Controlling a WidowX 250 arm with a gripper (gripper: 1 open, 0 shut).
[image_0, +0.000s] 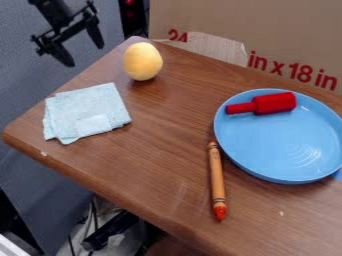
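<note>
My black gripper (75, 45) hangs in the upper left, over the grey floor beyond the table's far-left edge, its fingers apart with nothing between them. A yellow round object (143, 62) stands near the back of the wooden table. A folded pale blue cloth (84, 113) lies at the left. A blue plate (281, 145) at the right holds a red cylinder with a handle (271, 103). An orange crayon (217, 182) lies beside the plate's left side.
A cardboard box (253, 35) stands along the back of the table (147, 170). The middle and front left of the tabletop are clear.
</note>
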